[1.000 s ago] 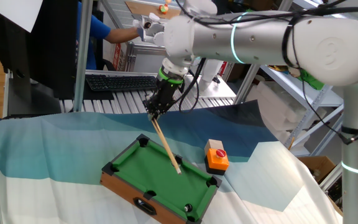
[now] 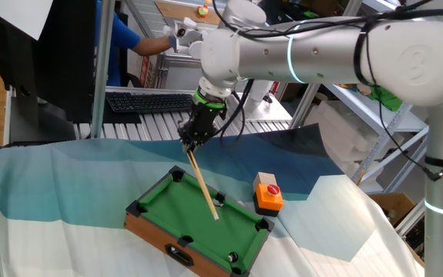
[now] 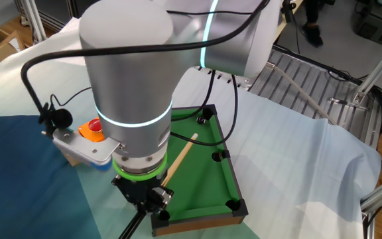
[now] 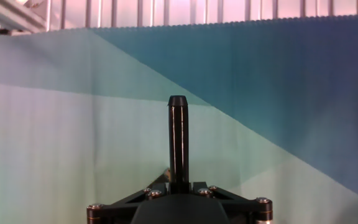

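My gripper [image 2: 189, 145] is shut on a wooden cue stick [image 2: 203, 185], which slants down over a small pool table [image 2: 160, 238] with green felt. The cue's light tip is over the felt near the middle; whether it touches cannot be told. In the wrist view, the cue's black butt end [image 4: 178, 140] sticks out beyond the gripper. A dark ball [image 2: 233, 256] lies on the felt close to a corner pocket. Something small and pale [image 2: 218, 204] shows beside a side pocket, too small to make out. The second exterior view shows the cue [image 3: 180, 159] running across the felt.
An orange box with a red button [image 2: 268, 197] stands just beyond the pool table, beside a small tan block [image 2: 264, 178]. The printed cloth around them is mostly clear. Behind it are a keyboard [image 2: 148, 102] and a person's arm [image 2: 152, 45]. Cables hang along my arm.
The cue's tip has shifted slightly left and toward the front of the pool table, with a small movement of my arm. The dark ball near the corner has stayed in place.
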